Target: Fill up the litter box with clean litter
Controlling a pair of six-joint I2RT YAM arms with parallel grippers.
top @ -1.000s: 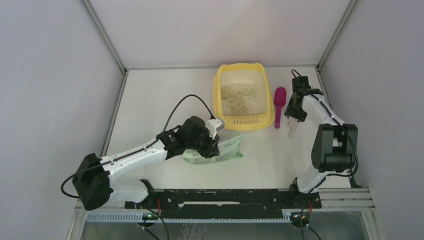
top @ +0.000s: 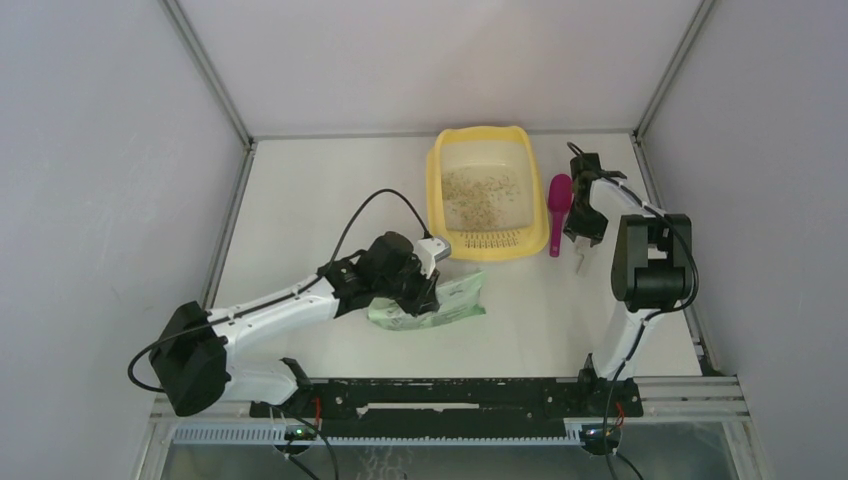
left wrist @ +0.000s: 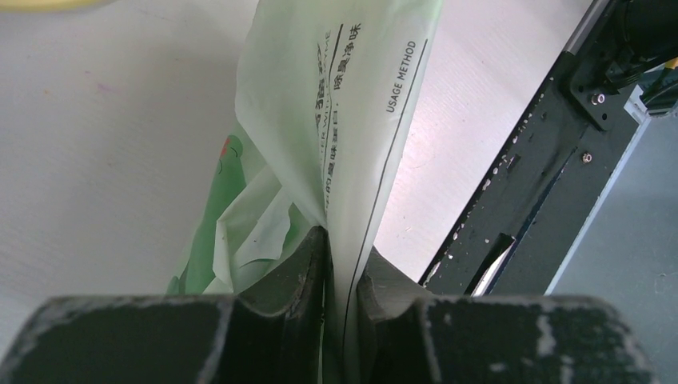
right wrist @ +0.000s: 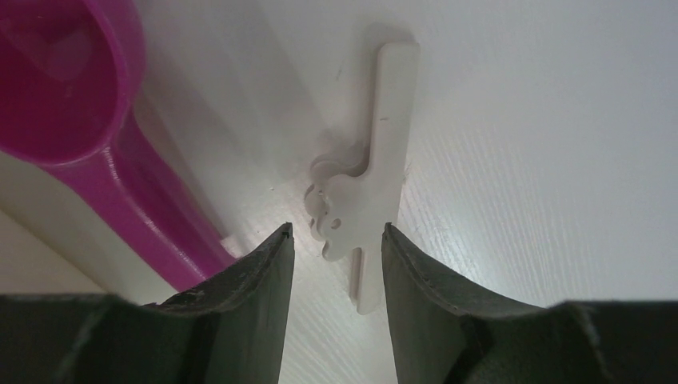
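A pale green litter bag (top: 459, 299) lies on the table in front of the yellow litter box (top: 437, 205), which has a thin scatter of litter on its floor. My left gripper has a folded strip of the bag (left wrist: 376, 96) squeezed between its fingers, which touch it on both sides. At the right, my right gripper stands open over a flat white tool (right wrist: 390, 104) with a scalloped bump on one side. The tool lies on the table, its lower end seen between the fingertips; I cannot tell whether they touch it.
A magenta scoop (top: 559, 195) lies between the litter box and my right gripper, close to the right fingers. Bare table (top: 310, 205) is free at the left. The dark front rail (top: 440, 392) runs along the near edge.
My right gripper has moved a little left, over more of the white tool, and the right arm's elbow has shifted left and up in the top view. The left arm and bag have barely moved.
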